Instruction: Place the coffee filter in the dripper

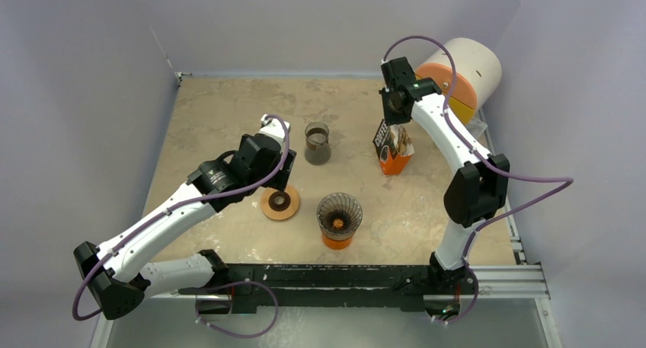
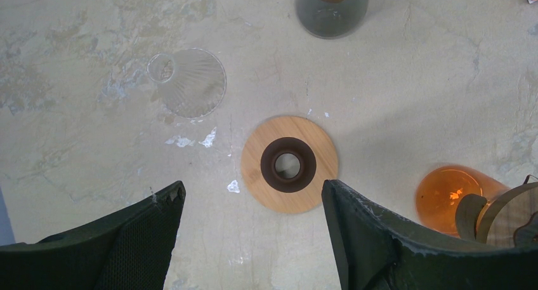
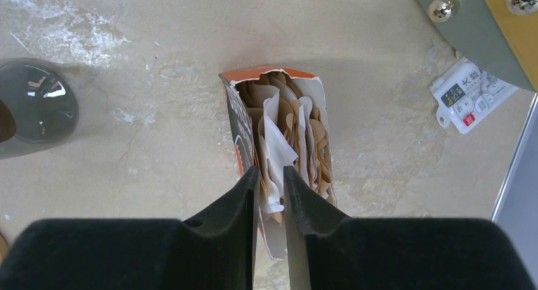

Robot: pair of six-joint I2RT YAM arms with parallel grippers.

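Observation:
The orange box of paper filters stands at right of the table, white and brown filters upright inside. Above it is my right gripper, its fingertips a narrow gap apart over the box; whether paper is between them is unclear. The dark ribbed dripper stands on an orange base at front centre. My left gripper hangs open above a wooden ring with a dark centre, nothing between its fingers.
A smoked glass carafe stands at the centre back. A white cylinder with an orange face is at the back right corner. The left side of the table is mostly clear.

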